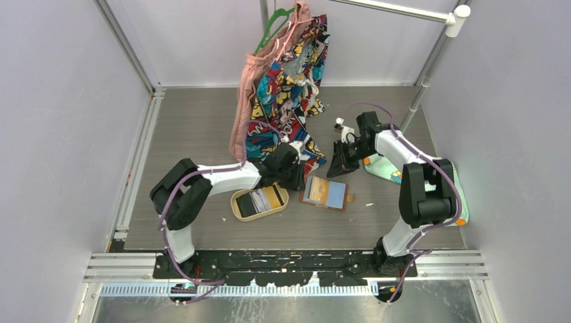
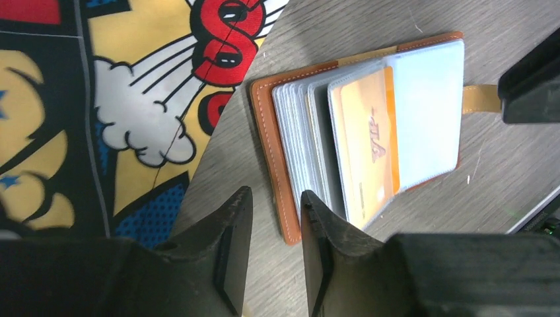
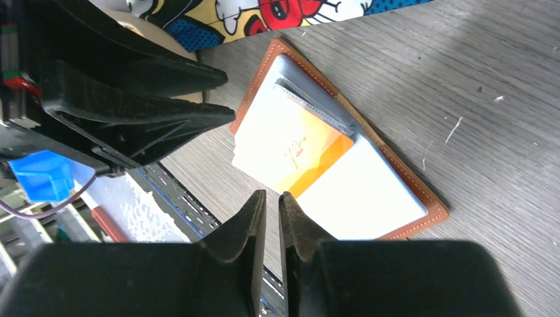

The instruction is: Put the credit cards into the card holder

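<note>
The brown card holder (image 2: 284,191) lies open on the table with stacked cards (image 2: 363,145) in it, an orange one on top and a pale blue face (image 3: 370,198) beside it. My left gripper hovers at its left end, fingertips slightly apart, nothing visible between them. My right gripper is over the holder's other side, fingers narrowly parted and empty. In the top view an oval tray (image 1: 240,211) of cards sits below my left gripper.
Patterned and pink clothes (image 1: 244,108) hang behind the grippers, reaching the table near the holder. A mint cloth (image 1: 458,188) lies at the right. The table's front left is clear.
</note>
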